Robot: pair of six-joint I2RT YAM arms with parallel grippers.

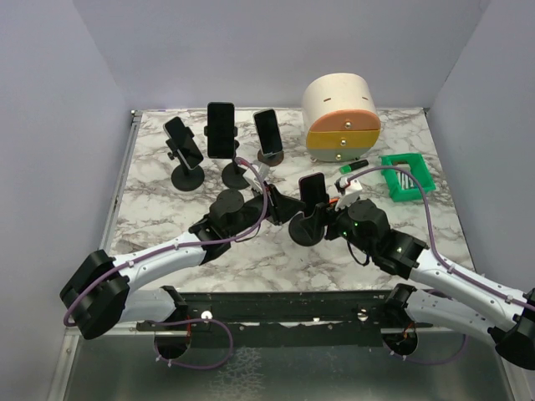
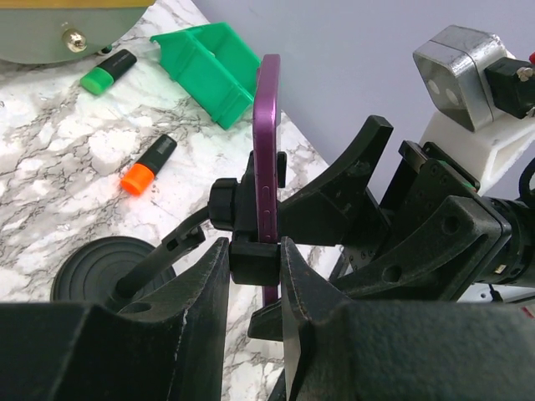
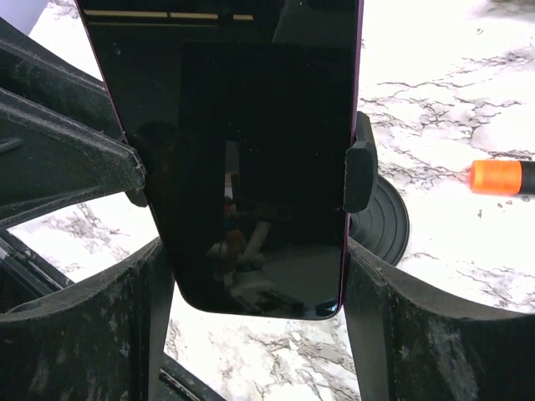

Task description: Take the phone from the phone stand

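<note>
The purple-edged phone [image 1: 312,188] [image 2: 266,142] [image 3: 247,142] is upright in the holder of a black stand [image 1: 303,232] [image 2: 100,267]. My right gripper [image 1: 322,215] is shut on the phone, its black fingers at the phone's sides. In the left wrist view the phone is seen edge-on, and my left gripper [image 1: 288,209] is shut on the side jaw of the stand's holder [image 2: 255,261]. The stand's round base shows behind the phone in the right wrist view.
Three other phones on stands [image 1: 221,129] stand at the back left. A cabinet [image 1: 341,113], green tray [image 1: 408,190], green marker [image 2: 99,79] and orange marker [image 2: 136,178] are behind and right. The front left is clear.
</note>
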